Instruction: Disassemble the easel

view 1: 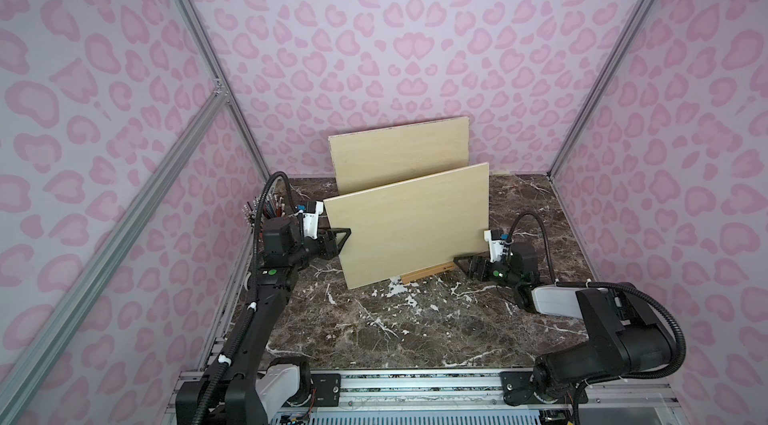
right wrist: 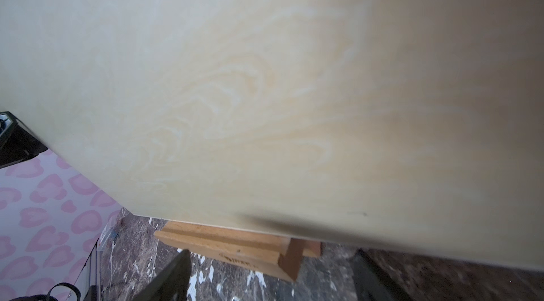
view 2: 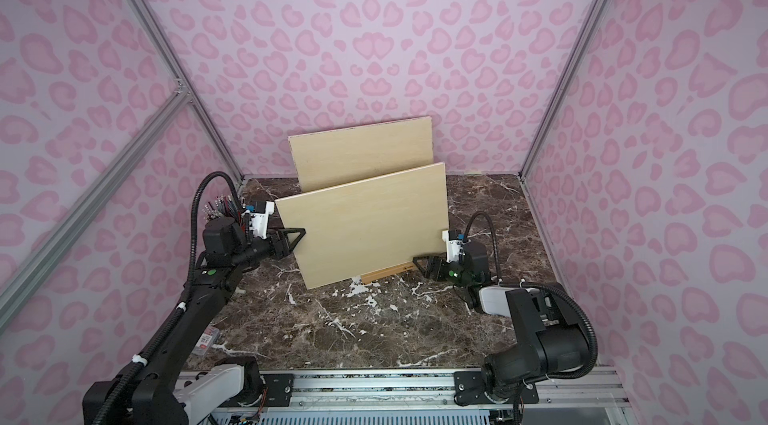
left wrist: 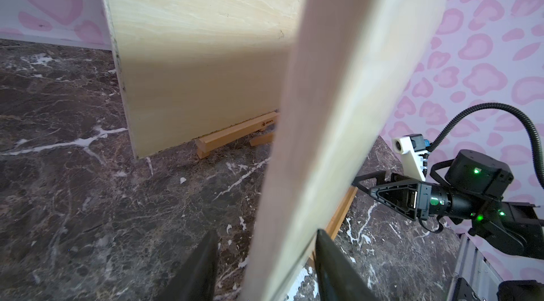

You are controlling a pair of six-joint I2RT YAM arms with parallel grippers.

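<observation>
A large pale wooden board [view 1: 412, 225] leans, slightly tilted, in front of a second pale board [view 1: 400, 153]. Below the front board's lower edge shows a light-brown wooden ledge [right wrist: 226, 244] of an easel; the boards hide most of its frame. At the front board's left edge is my left gripper, its fingers apart with the board's edge lying between the fingers; a gap shows on one side. My right gripper stands open by the lower right of the front board, facing its surface. I cannot tell whether its fingertips touch the board.
Behind, another brown ledge [left wrist: 238, 131] sits under the rear board. A bundle of thin items [view 2: 222, 207] stands at the back left, behind my left arm. The dark marbled table [view 1: 360, 337] is clear in front of the boards.
</observation>
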